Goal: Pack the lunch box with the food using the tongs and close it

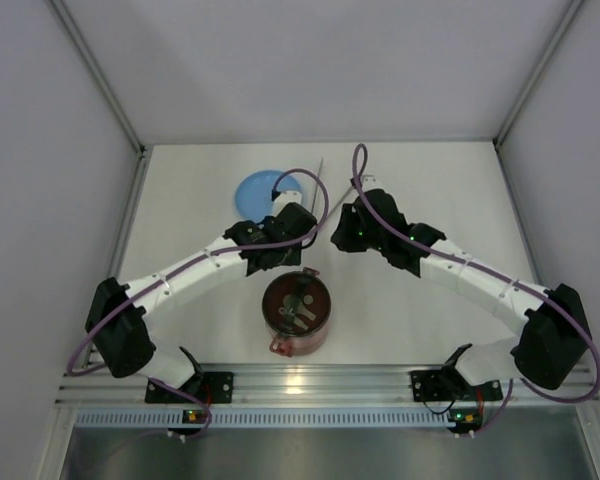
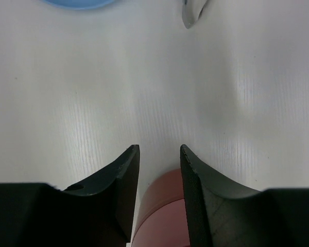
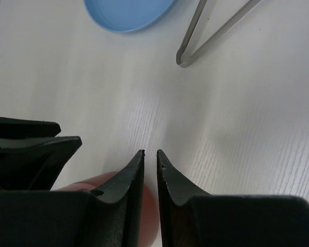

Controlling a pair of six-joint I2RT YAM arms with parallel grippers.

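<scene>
A pinkish-red pot (image 1: 298, 344), its dark inside holding metal spoon-like pieces (image 1: 298, 316), stands near the front of the table, left of centre. My left gripper (image 1: 293, 262) is over its back rim, fingers part open. In the left wrist view, the pot's curved wall (image 2: 162, 229) shows below and between the left gripper's (image 2: 160, 149) fingers; contact cannot be made out. My right gripper (image 1: 341, 236), to the right and behind the pot, is apart from it. In the right wrist view, the right gripper's (image 3: 151, 151) fingers are close together, nothing visible between them.
A blue plate (image 1: 252, 197) lies at the back left, partly behind the left arm. Beside it are silver tongs (image 3: 184, 60), spread in a V. White table is free on the right and along the left.
</scene>
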